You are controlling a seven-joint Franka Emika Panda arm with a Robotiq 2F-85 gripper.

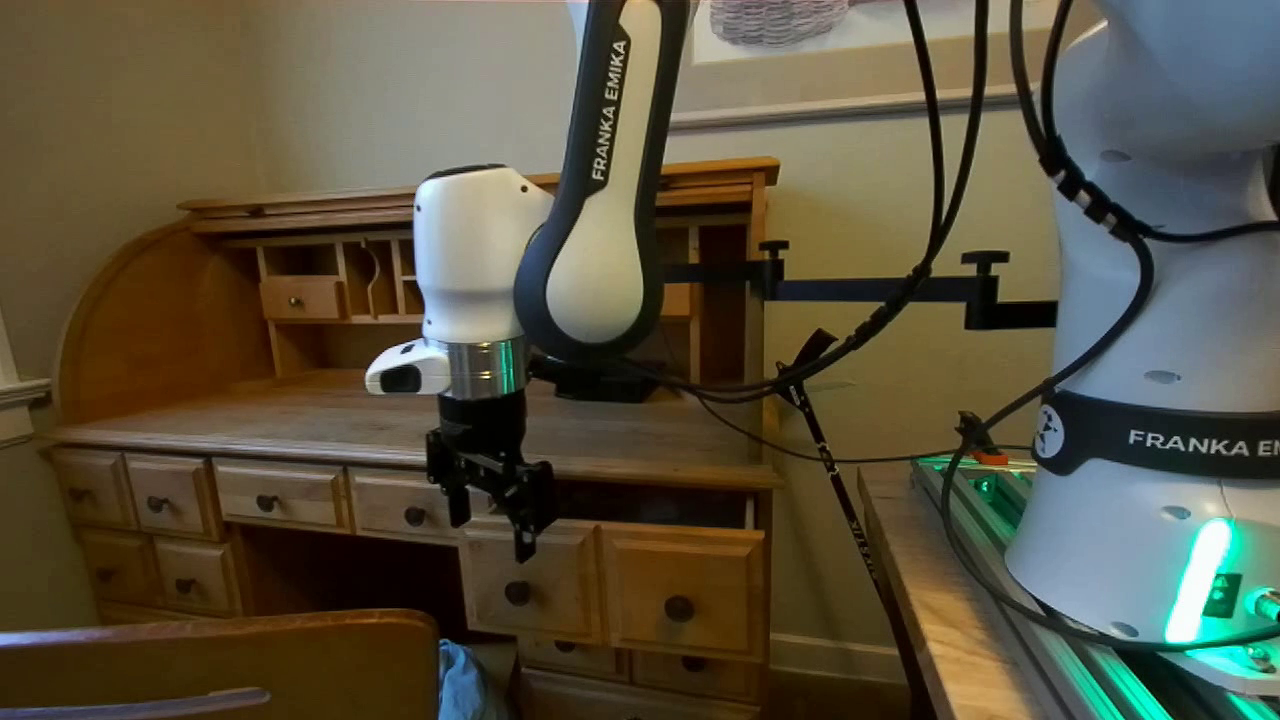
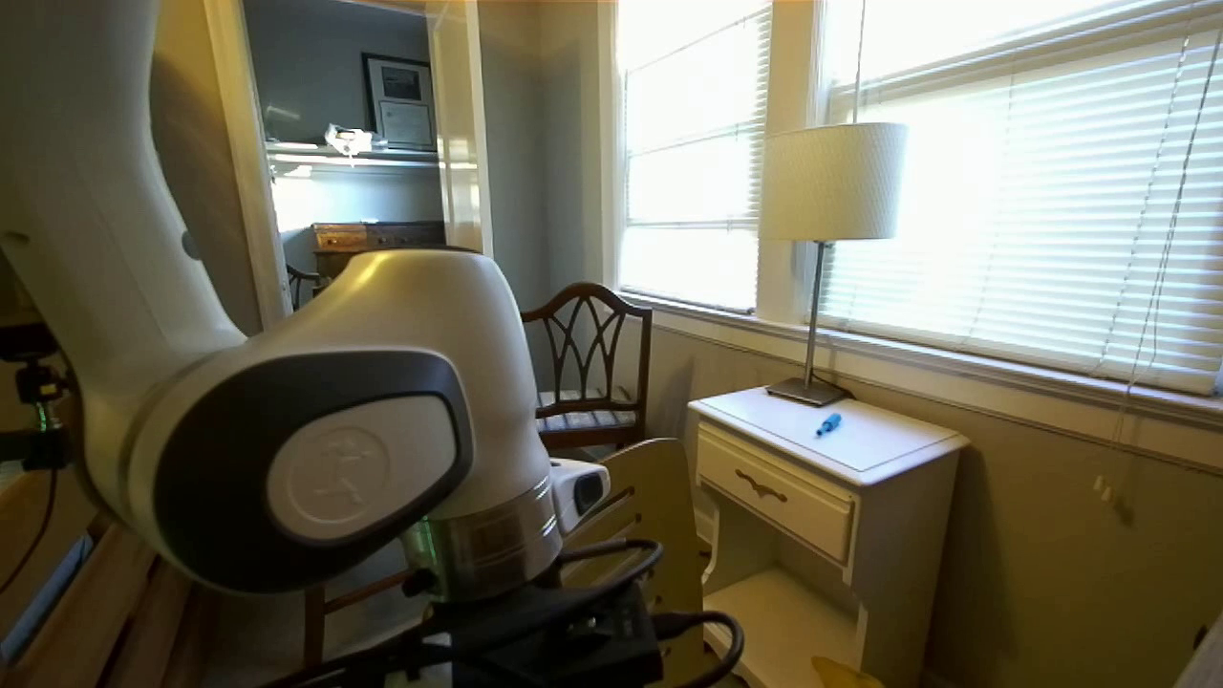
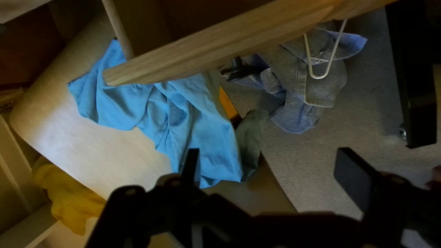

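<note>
My gripper stands open in the wrist view, its two dark fingers wide apart and nothing between them. In the first exterior view the gripper (image 1: 492, 510) points down in front of the desk's drawers. Beyond and below the fingers, a light blue cloth (image 3: 177, 115) lies crumpled over a pale wooden chair seat (image 3: 91, 144). A dark green cloth (image 3: 250, 140) lies against its edge. On the carpet beyond sits a grey-blue garment (image 3: 297, 82) with a pale hanger (image 3: 326, 70) above it.
An open drawer (image 1: 612, 588) juts from the roll-top desk (image 1: 360, 420); its wooden front (image 3: 206, 45) crosses above the cloths in the wrist view. A yellow cloth (image 3: 70, 198) lies at lower left. The chair back (image 1: 216, 666) stands near the gripper. A white nightstand (image 2: 826, 436) holds a lamp (image 2: 831, 189).
</note>
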